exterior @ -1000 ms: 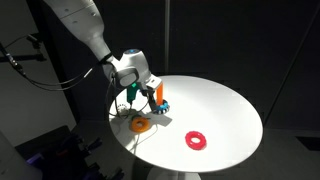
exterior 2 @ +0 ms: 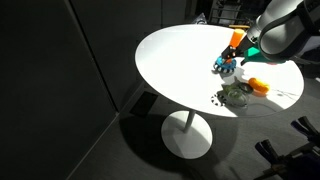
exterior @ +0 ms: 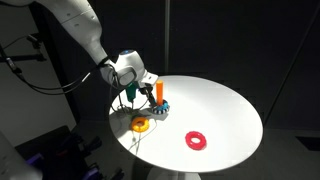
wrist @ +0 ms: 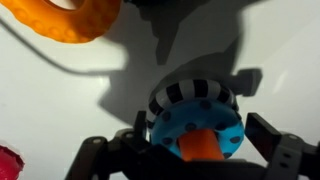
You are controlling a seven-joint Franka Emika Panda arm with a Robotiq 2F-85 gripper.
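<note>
An orange post [exterior: 159, 91] stands upright in the middle of a blue spotted ring [exterior: 162, 107] on the white round table. Part of the ring is striped black and white [wrist: 190, 89]. In the wrist view my gripper is open, its dark fingers apart on either side of the blue ring and the orange post [wrist: 202, 145]. Nothing is seen held between them. An orange ring [exterior: 139, 124] lies flat on the table in front of the arm, and a red ring [exterior: 196, 140] lies farther right.
Near the arm, a see-through, wiry-looking thing [exterior 2: 235, 95] sits on the table [exterior 2: 170, 65]; what it is cannot be made out. Most of the tabletop away from the arm is bare.
The white hand has shifted and turned slightly near the orange post. The rings and the post look unmoved.
</note>
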